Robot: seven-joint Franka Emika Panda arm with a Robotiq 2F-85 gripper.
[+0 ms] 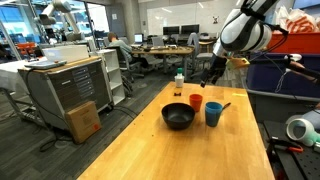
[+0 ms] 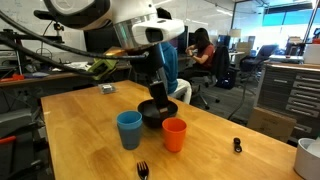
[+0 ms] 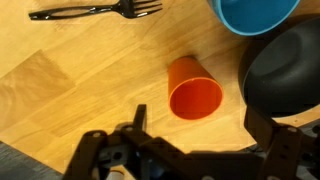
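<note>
An orange-red cup (image 3: pixel 196 92) stands upright on the wooden table, seen from above in the wrist view. My open gripper is over it, with one dark finger on either side of the cup in that view and nothing held. In exterior view 2 the same red cup (image 2: pixel 174 134) stands clear below the white arm. A blue cup (image 2: pixel 130 129) is beside it, and a black bowl (image 1: pixel 178 116) sits close by. On the table near the cups lies a black fork (image 3: pixel 124 8).
A small dark object (image 2: pixel 237 145) and a white container (image 2: pixel 307 158) are farther along the table. A white bottle (image 1: pixel 179 80) stands near its far edge. Much of the wooden tabletop (image 1: pixel 150 155) is bare.
</note>
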